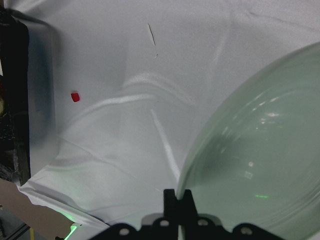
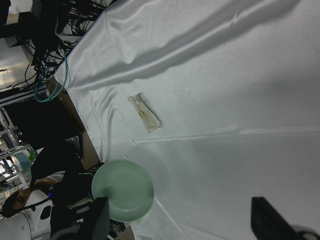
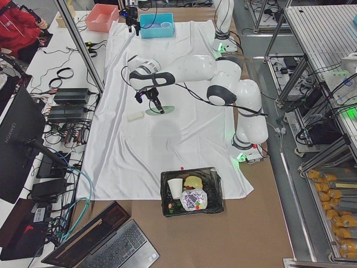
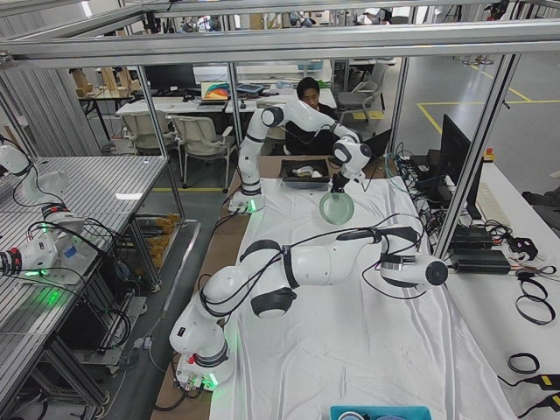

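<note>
A pale green plate [image 3: 164, 110] [image 4: 337, 206] [image 1: 260, 150] [image 2: 122, 185] is held up above the white cloth. My left gripper [image 3: 159, 109] is shut on its rim, as the left wrist view shows. My right gripper is open above the cloth at the far end, with nothing seen between its fingers. A crumpled pale strip [image 3: 135, 116] [image 2: 145, 112] lies on the cloth near the plate.
A black tray [image 3: 173, 209] with a cup, a bag and other items stands at one end, with a small red piece [image 1: 75, 97] beside it. A blue bin [image 3: 156, 32] stands at the other end. Much of the cloth is clear.
</note>
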